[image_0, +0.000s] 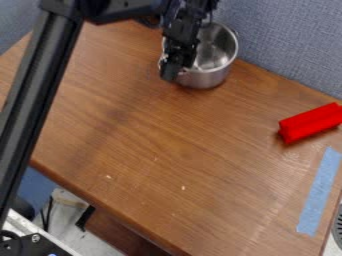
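Observation:
A shiny steel pot (214, 62) sits at the back of the wooden table (160, 160), near the padded wall. My black gripper (174, 66) is at the pot's left side, low over its rim. It looks shut on the pot, though the fingertips are dark and hard to make out. The arm reaches in from the upper left.
A red block (309, 123) lies at the right near the wall, with a strip of blue tape (318, 190) below it. The table's middle and front are clear. The table's edge runs along the lower left.

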